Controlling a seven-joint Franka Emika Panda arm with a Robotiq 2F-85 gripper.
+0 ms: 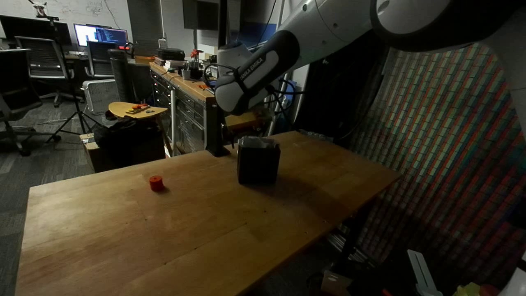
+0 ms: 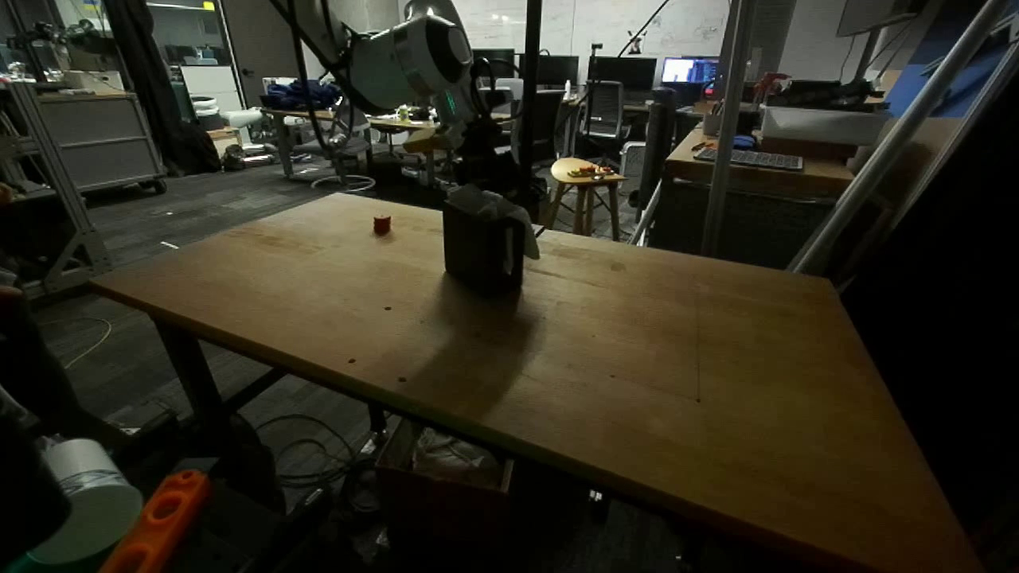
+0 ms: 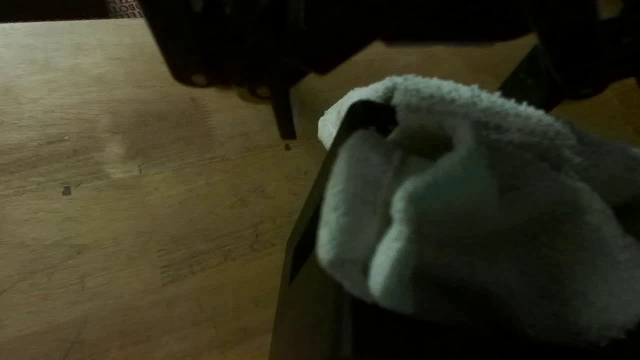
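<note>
A black open-topped box [image 1: 257, 165] stands upright on the wooden table, with a pale cloth [image 1: 257, 142] bunched in its top. In exterior view 2 a flap of the cloth [image 2: 527, 229] hangs over the box's right side. The wrist view shows the fuzzy white cloth [image 3: 444, 198] close up, draped over the box's dark rim. My gripper is open, its dark fingers [image 3: 284, 117] spread to either side of the cloth's upper part. Whether they touch it I cannot tell. From exterior view 2, the dark gripper hangs just above the box; its fingertips are hard to make out.
A small red cylinder [image 1: 156, 183] sits on the table, well apart from the box. A dark upright post [image 1: 220, 98] rises at the table's far edge near the arm. Much of the tabletop [image 2: 650, 363] is bare.
</note>
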